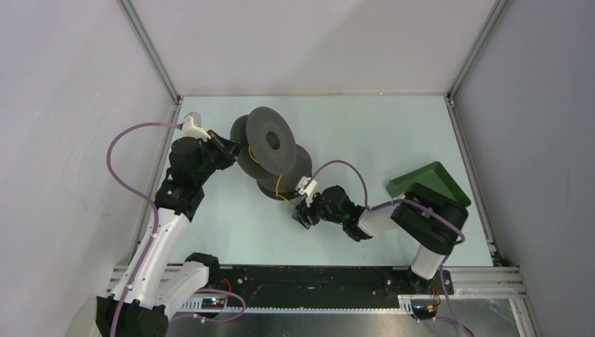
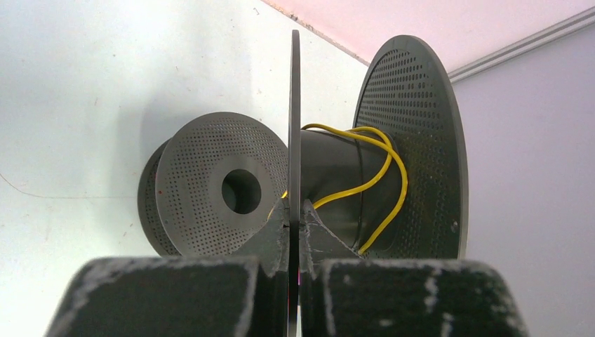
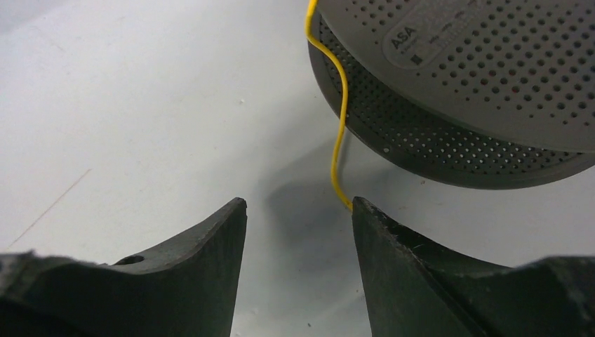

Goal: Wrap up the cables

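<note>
My left gripper [image 1: 237, 149] is shut on the edge of one flange of a dark grey spool [image 1: 271, 133], which is tilted up. Loose loops of yellow cable [image 2: 403, 179] lie round this spool's core in the left wrist view. A second grey spool [image 2: 189, 186] lies flat on the table below. The cable runs over it and down towards the table. In the right wrist view my right gripper stands open low over the table. The yellow cable [image 3: 339, 147] passes out of sight behind its right fingertip [image 3: 363, 210]; the cable's end is hidden.
An empty green tray [image 1: 429, 181] is at the right, partly covered by the right arm. White walls border the table [image 1: 372, 119] at the back and sides. Free room lies behind and in front of the right arm.
</note>
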